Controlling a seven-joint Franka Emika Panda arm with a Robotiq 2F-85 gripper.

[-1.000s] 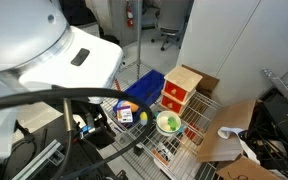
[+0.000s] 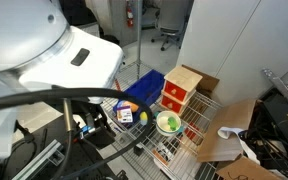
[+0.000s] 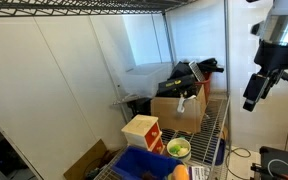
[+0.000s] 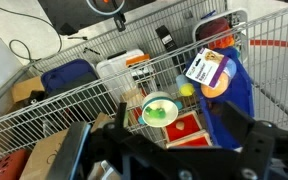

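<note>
My gripper is open over the wire rack, its two dark fingers spread wide at the lower part of the wrist view. Between and beneath them sits a pale round bowl (image 4: 159, 110) with something green inside, apart from both fingers. The same bowl (image 2: 168, 122) shows on the rack in exterior view 1, in front of a wooden box with red drawers (image 2: 174, 97). In exterior view 2 the bowl (image 3: 178, 147) stands right of that box (image 3: 142, 132). The large white arm hides much of the left side of exterior view 1.
A blue bin (image 4: 229, 125) lies to the left, beside an orange round item and a printed card (image 4: 207, 67). A small yellow object (image 4: 186, 89) rests near the bowl. An open cardboard box (image 2: 229, 125) stands right of the bowl. Wire rack edges (image 4: 164, 55) border the area.
</note>
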